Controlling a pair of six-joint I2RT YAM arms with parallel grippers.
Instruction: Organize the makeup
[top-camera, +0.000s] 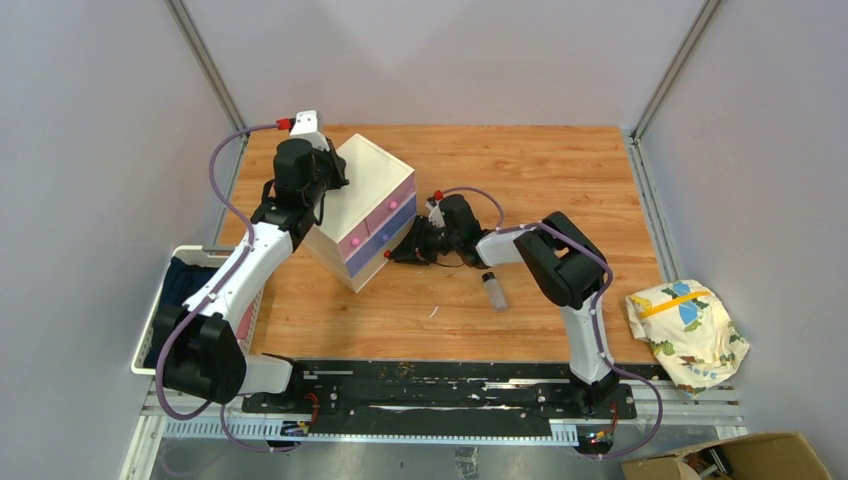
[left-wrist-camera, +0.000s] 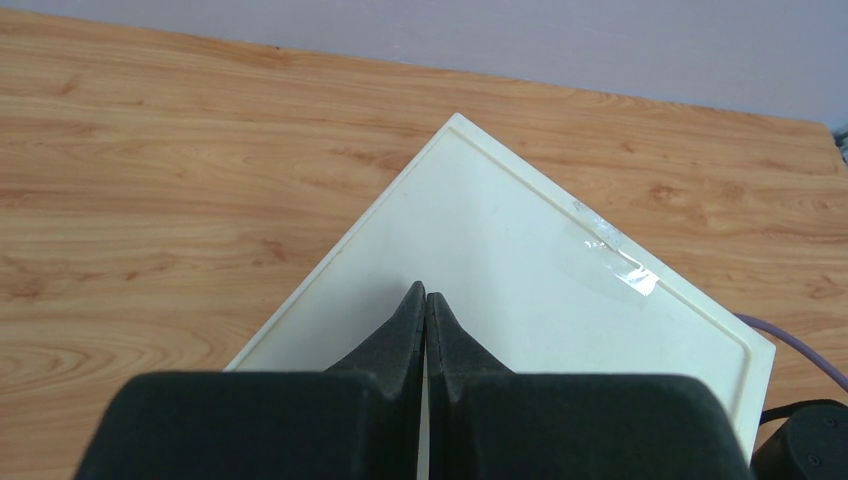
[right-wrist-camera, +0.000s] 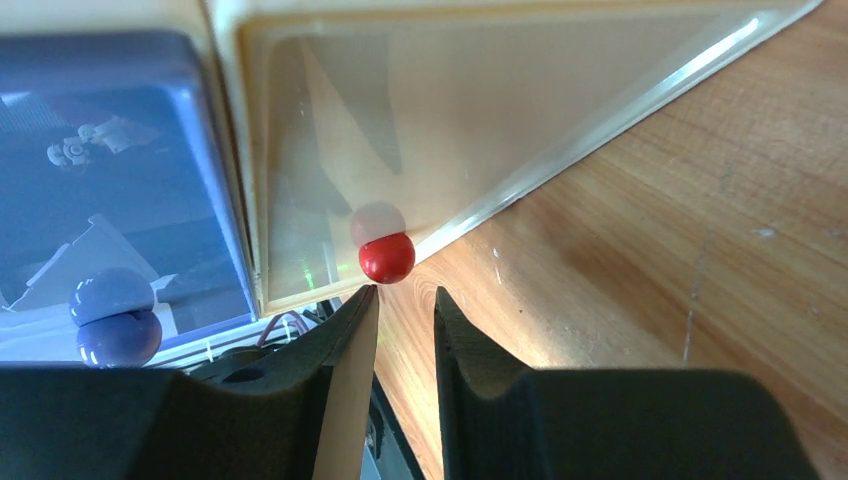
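A small chest of drawers (top-camera: 366, 185) stands angled on the table, with pink drawers (top-camera: 390, 205) on top, a blue-purple drawer (top-camera: 385, 235) in the middle and a cream drawer (right-wrist-camera: 480, 110) at the bottom. My left gripper is shut, its tips over the white chest top (left-wrist-camera: 500, 240), nothing between them; contact cannot be told. The right gripper is open in front of the cream drawer, its tips just by the red knob (right-wrist-camera: 387, 258), which is not clamped. All visible drawers look closed. A clear bottle with a dark cap (top-camera: 495, 292) lies on the table.
A white basket (top-camera: 140, 340) with dark cloth stands at the left. A patterned pouch (top-camera: 690, 335) lies off the table's right edge, and a cardboard box (top-camera: 790, 455) sits at bottom right. The table's right half is mostly clear.
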